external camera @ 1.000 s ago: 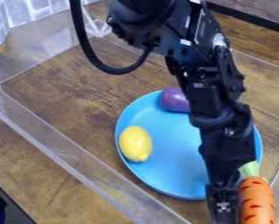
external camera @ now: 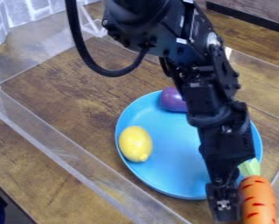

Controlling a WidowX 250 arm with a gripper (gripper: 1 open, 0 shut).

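Observation:
My black gripper (external camera: 229,188) reaches down over the right side of a blue plate (external camera: 165,171), its fingertips low beside a toy carrot (external camera: 257,207) with a pale green top, which lies at the plate's right front. The dark fingers overlap each other in this view, and I see nothing held between them. On the plate are a yellow lemon (external camera: 136,143) at the left and a purple eggplant (external camera: 172,99) at the back, partly behind the arm.
Bare wooden floor (external camera: 62,87) spreads left of the plate. Clear plastic edging (external camera: 66,157) runs diagonally along the front left, and more stands at the upper left. A dark cable loops from the arm.
The arm and gripper have shifted very slightly beside the carrot. The plate and the things on it look unmoved.

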